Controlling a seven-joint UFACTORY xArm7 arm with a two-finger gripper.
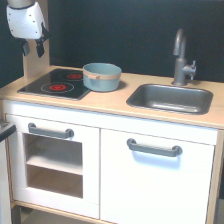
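My gripper (pixel 33 49) hangs at the upper left, above and behind the left end of the counter. Its dark fingers look spread apart, and nothing shows between them. A grey-blue pot (pixel 102 79) with a tan rim stands upright on the counter, at the right edge of the black cooktop (pixel 62 88). Well apart from the gripper, the pot sits lower and to the right; its inside is mostly hidden. The red burner ring (pixel 57 87) at the front of the cooktop is uncovered.
A steel sink (pixel 172 97) with a tall faucet (pixel 180 58) takes up the right side. Bare wooden counter (pixel 115 103) lies between pot and sink. Below are an oven front with a grey handle (pixel 50 131) and a white cupboard door (pixel 150 182). A dark-topped grey object (pixel 5 165) stands at the left edge.
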